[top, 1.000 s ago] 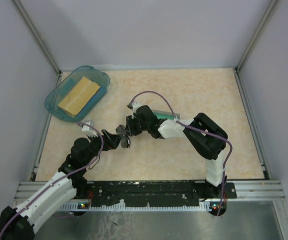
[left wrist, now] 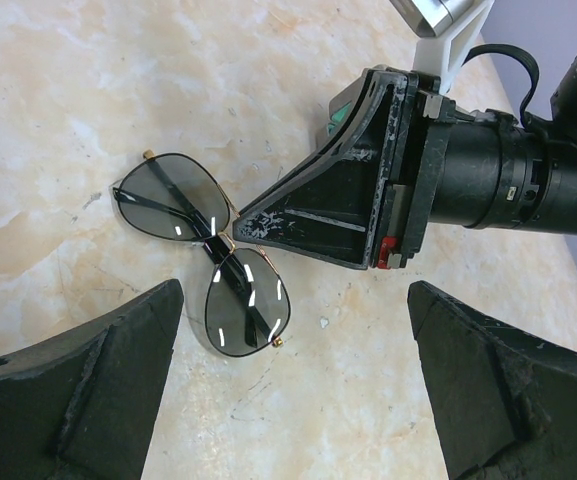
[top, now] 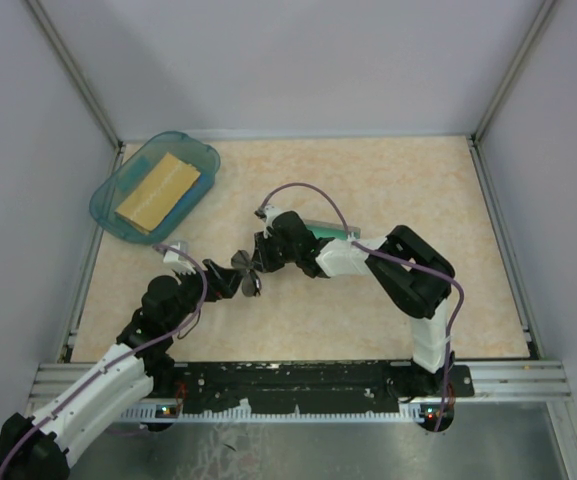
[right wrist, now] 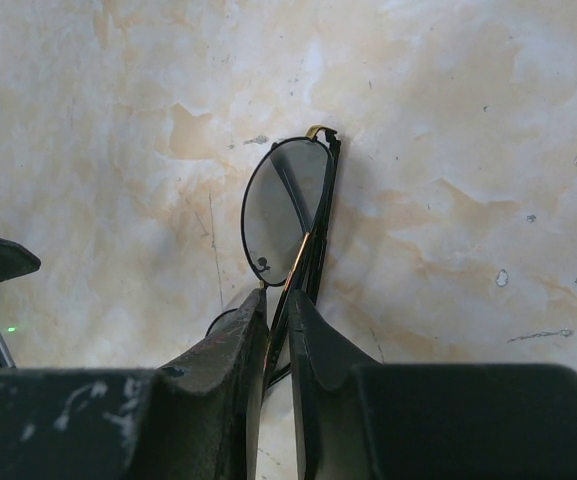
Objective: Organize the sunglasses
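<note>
Aviator sunglasses (left wrist: 248, 310) with grey lenses and gold-black frame lie on the marbled table between my grippers, temples folded, as the top and wrist views show. My left gripper stands open just short of them, its two fingers either side in the left wrist view. My right gripper reaches their bridge from the right, fingertips close together at the thin gold brow bar.
A blue translucent tray (top: 103, 205) with a cardboard piece (top: 157, 192) sits at back left. A green object (top: 330, 232) lies partly behind my right arm. The back right of the table is clear.
Very little differs; my right gripper has shifted very slightly at the sunglasses, and my left arm stays still.
</note>
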